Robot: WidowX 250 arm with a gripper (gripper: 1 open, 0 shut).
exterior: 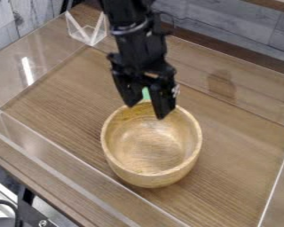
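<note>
A tan oval bowl (151,146) rests on the wooden table, empty as far as shows. My dark gripper (145,99) hangs just above the bowl's far rim, its arm reaching down from the top of the view. It stands open. A small green object shows between or just behind the fingers, partly hidden, too small to tell what it is.
The wooden table (50,106) is largely clear to the left and right of the bowl. A pale object sits at the top left. A raised edge runs along the back right, and a dark area lies at the lower left corner.
</note>
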